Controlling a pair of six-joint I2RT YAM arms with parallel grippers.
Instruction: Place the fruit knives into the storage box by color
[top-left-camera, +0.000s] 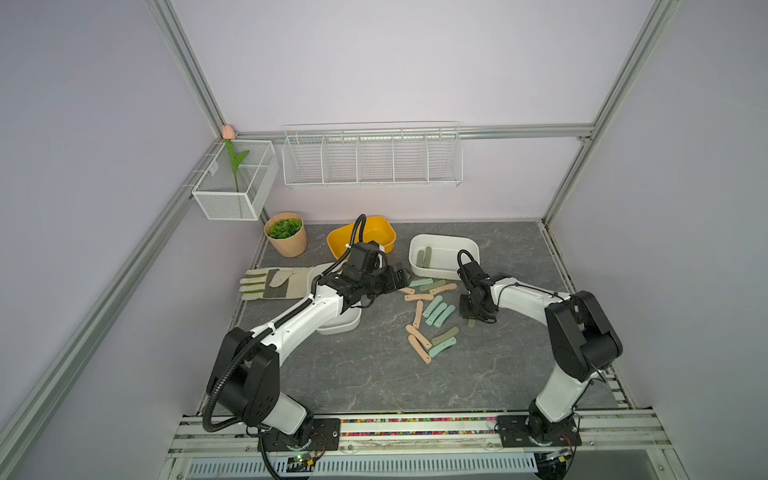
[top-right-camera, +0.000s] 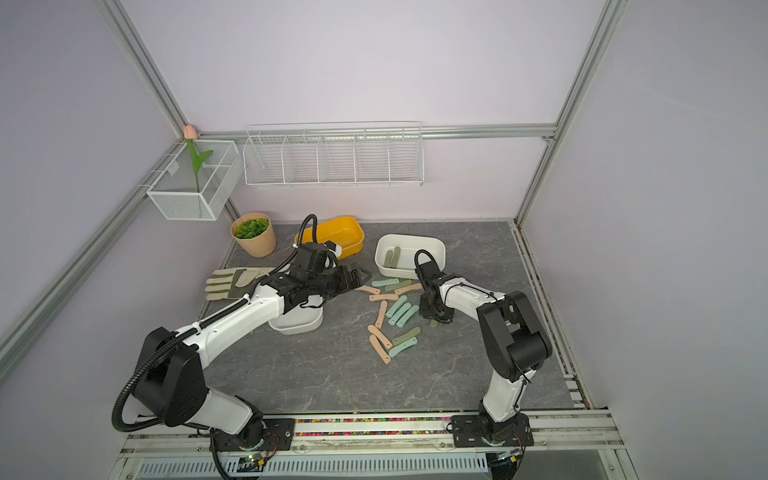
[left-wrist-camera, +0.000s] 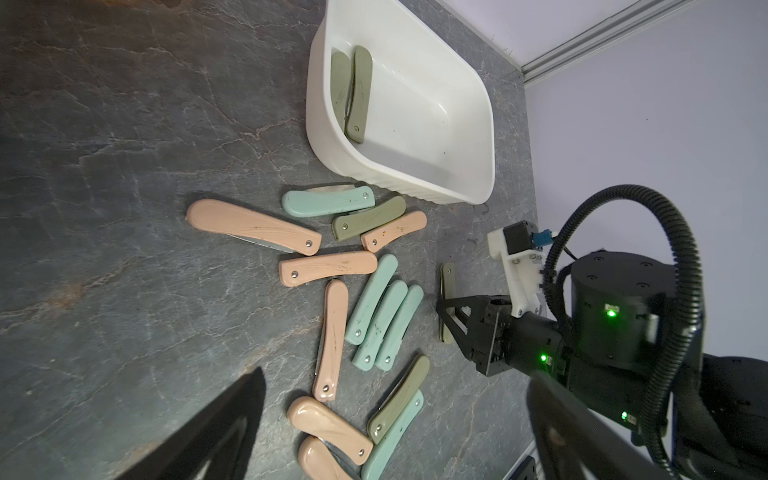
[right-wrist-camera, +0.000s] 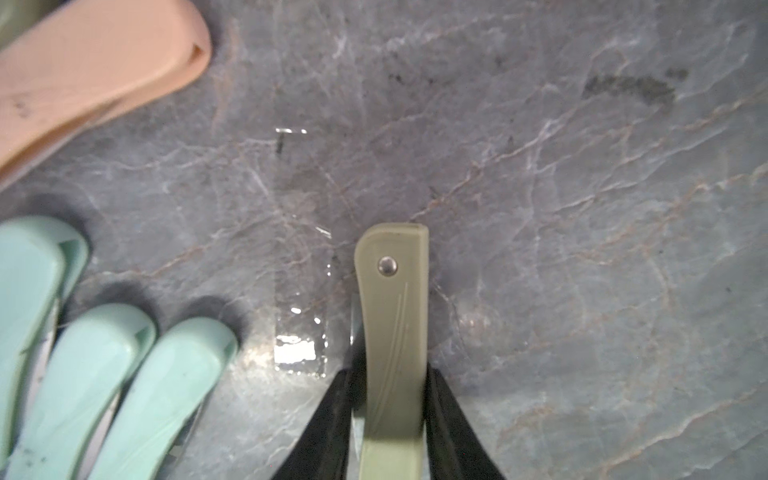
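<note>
My right gripper is shut on an olive-green knife (right-wrist-camera: 392, 320), one finger on each side of the handle; the knife is at the tabletop, right of the pile. My left gripper (top-left-camera: 401, 278) stands open above the table, left of the white box, nothing between its fingers. The white storage box (left-wrist-camera: 468, 172) has two olive knives (left-wrist-camera: 360, 96) lying along its left side. Loose on the table are several pink knives (left-wrist-camera: 328, 265), several mint knives (left-wrist-camera: 380, 324) and two olive knives (left-wrist-camera: 400, 396), one of them (left-wrist-camera: 369, 217) just in front of the box.
A yellow box (top-left-camera: 384, 232) stands at the back, and another white box (top-left-camera: 340, 322) sits partly hidden under the left arm. At the left lie gloves (top-left-camera: 276, 281) near a potted plant (top-left-camera: 285, 232). Bare tabletop (top-left-camera: 376, 380) stretches along the front.
</note>
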